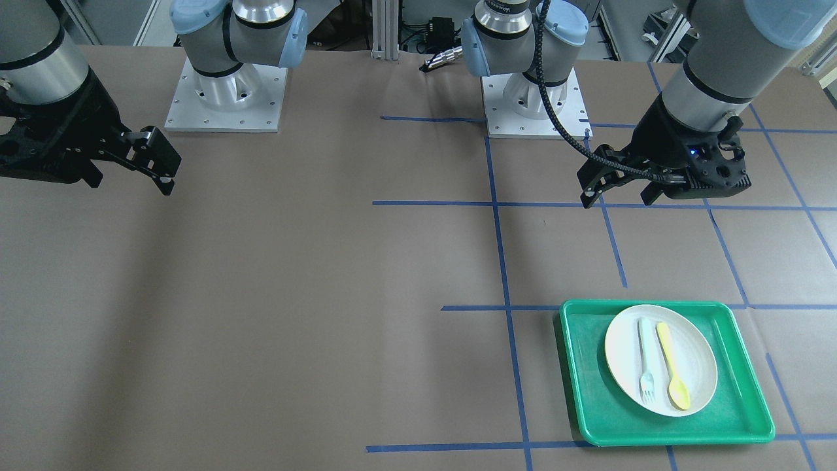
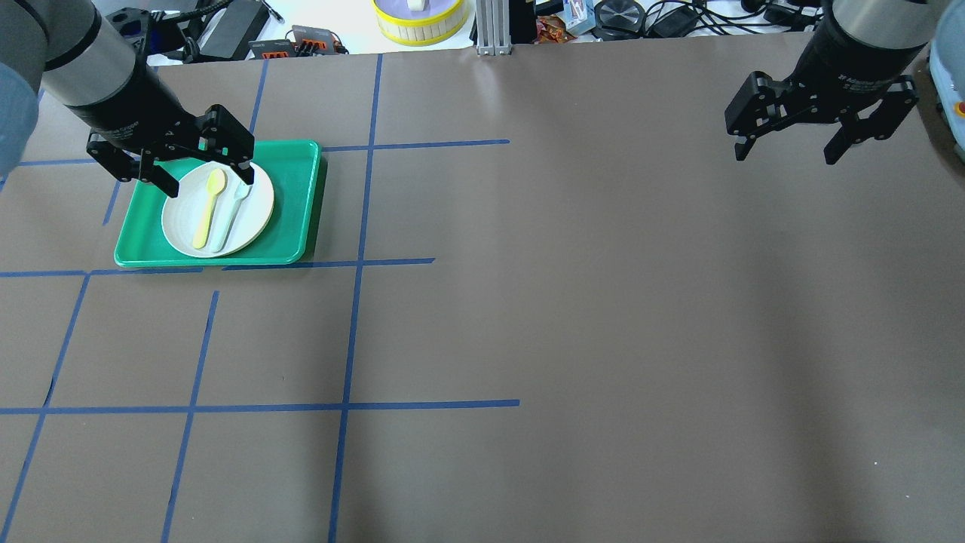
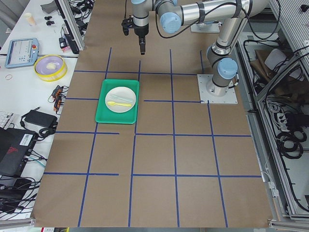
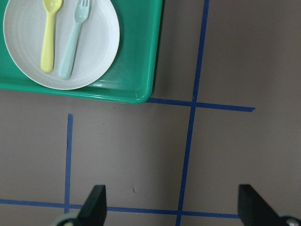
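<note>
A green tray (image 1: 745,392) holds a white plate (image 1: 628,353) with a pale blue fork (image 1: 646,361) and a yellow spoon (image 1: 673,369) lying side by side on it. In the wrist view the tray (image 4: 131,70) is at the upper left, with the fork (image 4: 70,52) and spoon (image 4: 48,42). My gripper is high over the taped floor beside the tray, its fingers wide apart at the bottom edge, open with nothing between them.
A second arm's black gripper (image 2: 819,136) hangs at the right in the top view. The floor between the tray and that arm is clear. A cluttered white side table (image 3: 19,87) runs along one edge.
</note>
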